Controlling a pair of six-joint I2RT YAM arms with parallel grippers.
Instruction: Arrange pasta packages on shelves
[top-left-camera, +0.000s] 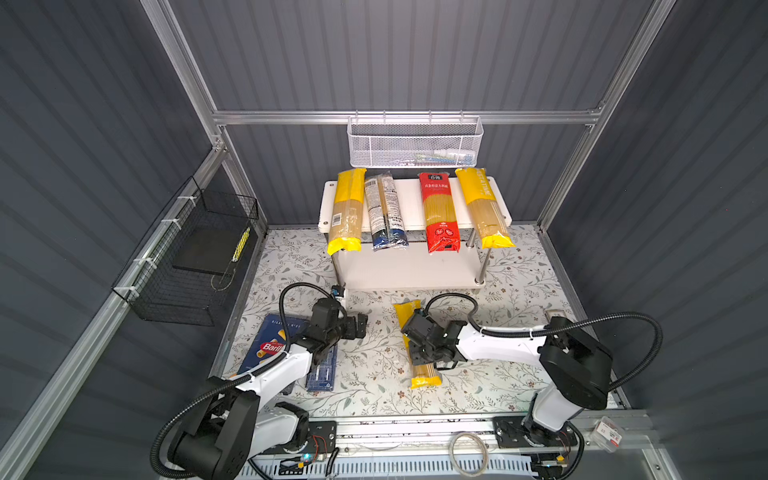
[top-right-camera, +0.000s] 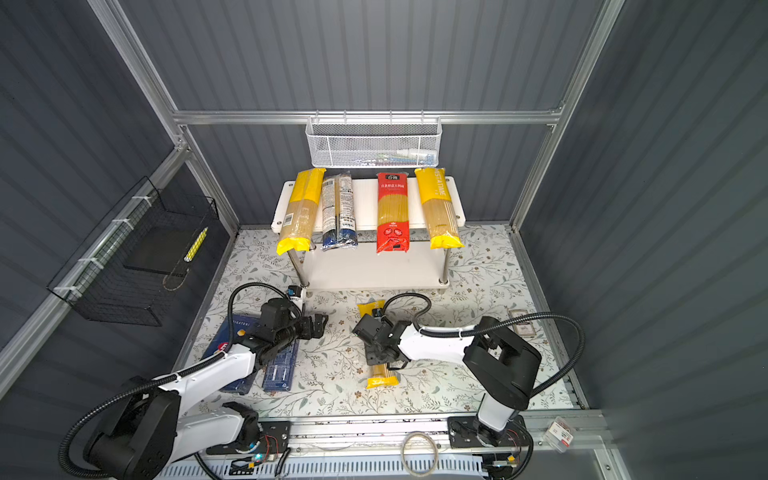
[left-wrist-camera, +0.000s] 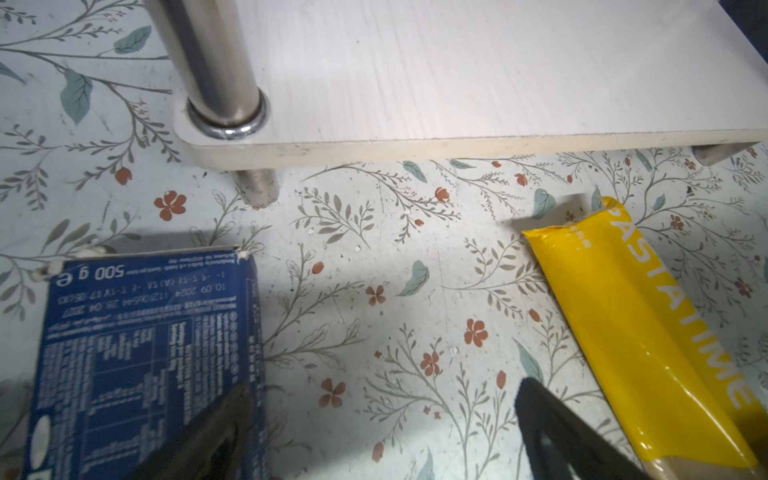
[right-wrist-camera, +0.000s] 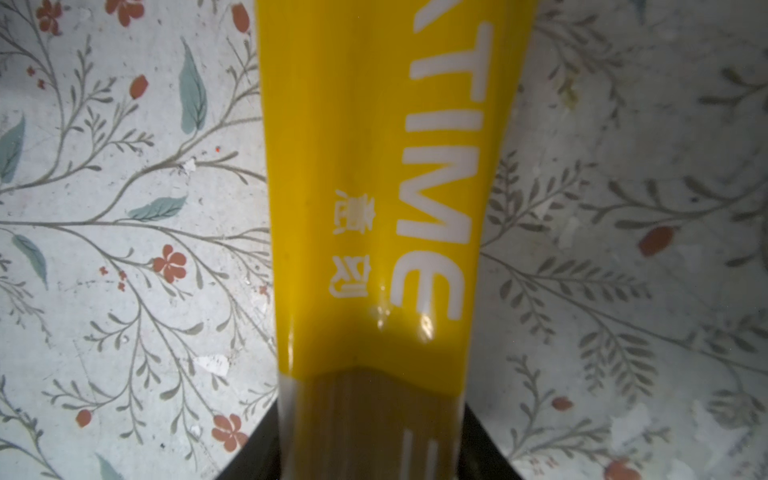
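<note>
Four packages lie across the upper white shelf: yellow, silver-blue, red, yellow. The lower board is bare. Two blue packages lie on the table's left. My left gripper stands open above the table, holding nothing. A loose yellow pasta bag lies in front of the shelf. My right gripper is down around its middle; in the right wrist view the bag runs between the blurred fingers, and whether they press on it I cannot tell.
A white mesh basket hangs on the back wall, a black wire basket on the left wall. The table has bare room at the right behind my right arm.
</note>
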